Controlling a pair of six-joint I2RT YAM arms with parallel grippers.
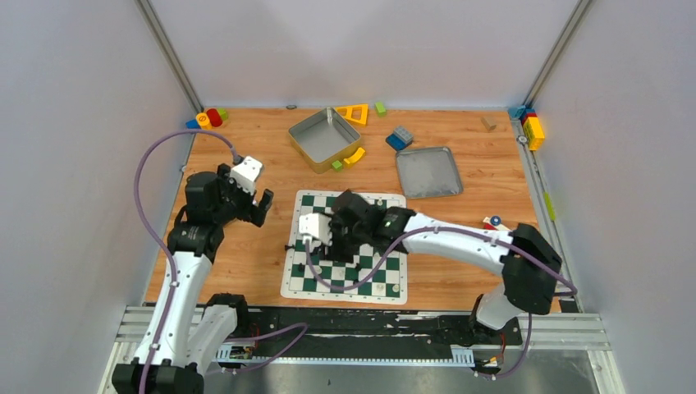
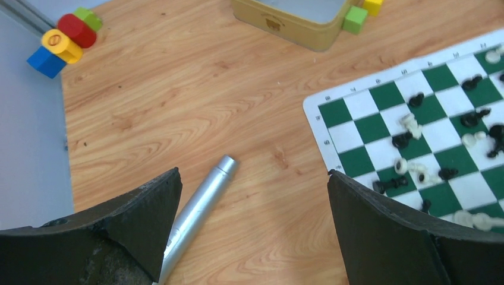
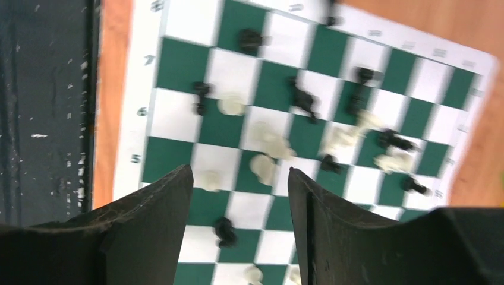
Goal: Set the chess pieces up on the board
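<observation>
The green and white chessboard point(image 1: 300, 279) lies on the wooden table, partly hidden under my right arm in the top view. Black and white pieces are scattered over it, many lying on their sides, such as a black piece point(image 3: 224, 231) and a white piece point(image 3: 263, 168). My right gripper is over the board with its fingers apart, and I see nothing gripped between them; the view is blurred. Left of the board, my left gripper stands open above bare table, with a silver rod point(image 2: 199, 211) visible below and beyond its fingers.
Behind the board stand a tan metal box point(image 1: 304, 156) and a grey tray point(image 1: 429, 172). Toy blocks point(image 1: 213, 117) sit at the back left corner, and a toy car point(image 1: 495, 222) is by the right arm. Table left of the board is largely free.
</observation>
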